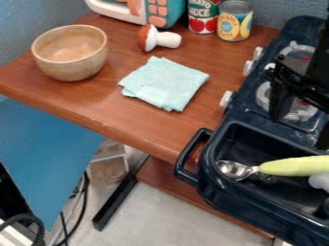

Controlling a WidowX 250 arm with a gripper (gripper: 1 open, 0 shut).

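Observation:
The black gripper point(298, 94) is at the right edge over the dark stovetop point(241, 114), partly out of frame; whether it is open or shut is unclear. Below it a black open container point(221, 204) with a side handle holds a metal spoon point(236, 169) with a pale yellow-green handle point(293, 166) and a white item at the right edge. A light blue cloth point(164, 83) lies on the wooden table point(115, 120).
A wooden bowl point(69, 53) sits at the table's left. A red-and-white object point(157, 37), two cans point(234, 21) and a teal toy appliance point(164, 10) stand along the back.

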